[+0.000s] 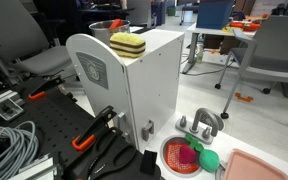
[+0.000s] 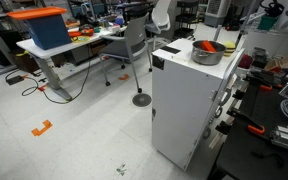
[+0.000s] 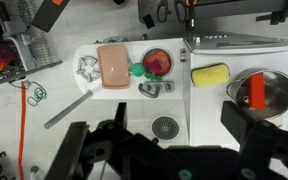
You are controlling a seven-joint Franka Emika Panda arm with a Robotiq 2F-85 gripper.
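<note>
In the wrist view my gripper looks down from above, its dark fingers wide apart and nothing seen between them. A yellow sponge (image 3: 210, 75), with dark stripes along its side (image 1: 127, 44), lies on top of the white cabinet (image 1: 159, 85). Beside it stands a metal pot (image 2: 206, 55) holding an orange-red object (image 3: 257, 91). The toy sink area has a red basin (image 1: 175, 160) with a green item (image 1: 209, 160) and a dark pink item (image 1: 187, 154) in or at it. A grey faucet (image 1: 209, 119) stands behind. Neither exterior view shows the gripper.
A pink tray (image 3: 114, 65) lies beside the basin. Near the cabinet, scissors with orange parts (image 1: 84, 142) and a coiled grey cable (image 1: 11, 150) rest on the black surface. A dish rack (image 3: 29, 52) stands at the wrist view's upper left.
</note>
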